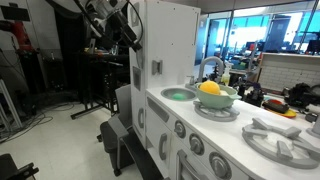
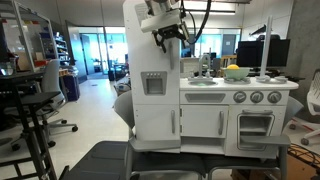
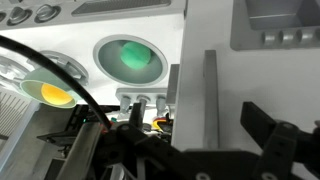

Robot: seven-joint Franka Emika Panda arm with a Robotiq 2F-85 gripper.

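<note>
My gripper is open, with its two dark fingers spread wide and nothing held. In the wrist view a long grey door handle [image 3: 210, 85] of the white toy fridge runs through the space between the fingers; whether it lies within their reach cannot be told. Exterior view 1 has the gripper [image 1: 134, 42] high beside the upper fridge door. From the front, the arm's dark end [image 2: 170, 32] covers part of the white fridge [image 2: 154, 110] near its top.
Right of the fridge, a green object [image 3: 136, 54] lies in the grey sink [image 3: 108, 70]. A green bowl [image 1: 218, 99] holding a yellow object [image 1: 209, 87] stands beyond it, near the stove grates [image 1: 284, 138]. A dark cable [image 3: 62, 65] crosses the wrist view.
</note>
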